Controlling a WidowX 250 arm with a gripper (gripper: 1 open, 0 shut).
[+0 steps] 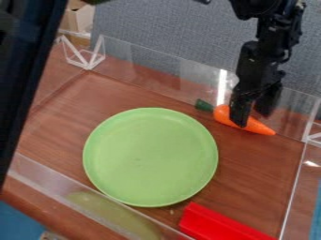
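Observation:
An orange toy carrot (260, 128) with a green top lies on the wooden surface near the back right, behind a green plate (149, 157). My black gripper (254, 112) is open and lowered over the carrot's middle, its fingers around or just above it; whether they touch it I cannot tell. The plate is empty.
A red object (226, 222) lies at the front right. Clear walls (145, 57) edge the surface, with white brackets at the corners. The left part of the wooden surface (75, 108) is free. A dark shape fills the upper left edge of the view.

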